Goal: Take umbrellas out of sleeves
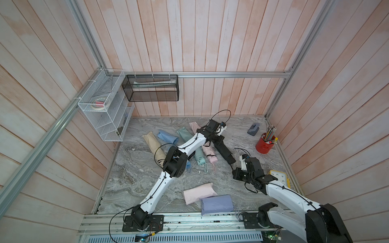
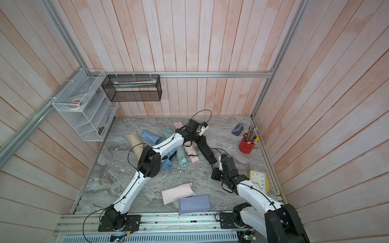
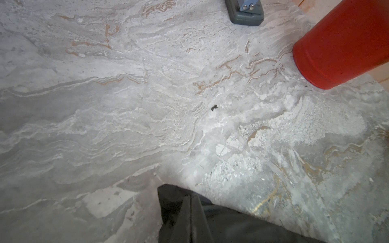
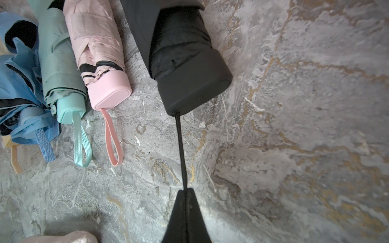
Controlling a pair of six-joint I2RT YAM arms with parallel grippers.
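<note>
A black umbrella [image 4: 194,83] lies on the table, its upper part still inside a black sleeve [image 4: 139,24]. From its handle a thin black strap [image 4: 181,149] runs taut to my right gripper, which is shut on it. At the far end my left gripper is shut on the dark sleeve cloth [image 3: 243,224]. Pink [image 4: 97,44], mint [image 4: 60,60] and blue [image 4: 24,89] umbrellas lie side by side to the left, with a beige one [image 1: 154,145] beyond them.
Flat pink [image 1: 199,192] and lavender [image 1: 217,204] sleeves lie near the front edge. A red pen cup [image 1: 263,145] and a grey-blue hole punch [image 1: 253,129] stand at the back right. Bare table lies around the cup.
</note>
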